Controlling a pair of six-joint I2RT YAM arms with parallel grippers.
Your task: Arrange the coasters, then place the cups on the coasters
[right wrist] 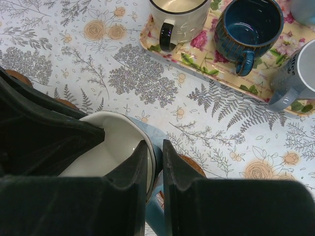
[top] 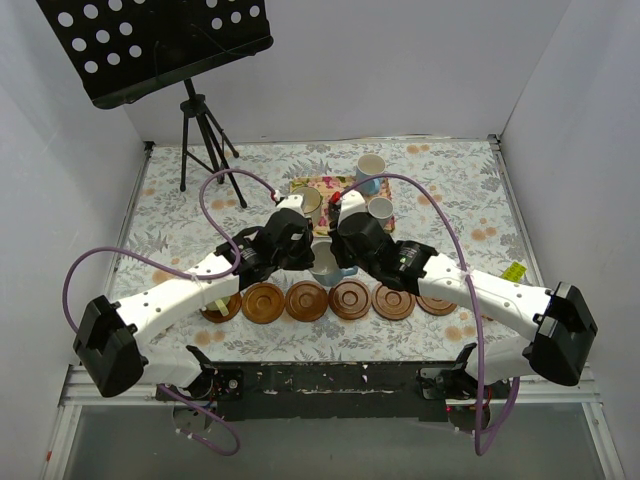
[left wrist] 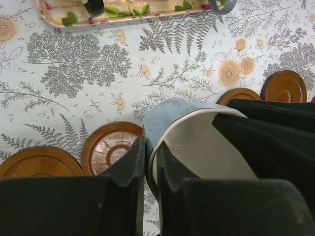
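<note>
A light blue cup [top: 326,264] with a white inside hangs between my two grippers, just behind the row of wooden coasters [top: 349,299] in the top view. My left gripper is shut on the cup's rim [left wrist: 185,117], and my right gripper is shut on the rim too, from the other side. In the left wrist view a coaster [left wrist: 107,147] lies below the cup, partly hidden by it.
A floral tray [right wrist: 215,68] with several mugs stands at the back. A music stand [top: 196,120] rises at the back left. The patterned table is clear at the right rear [top: 470,200].
</note>
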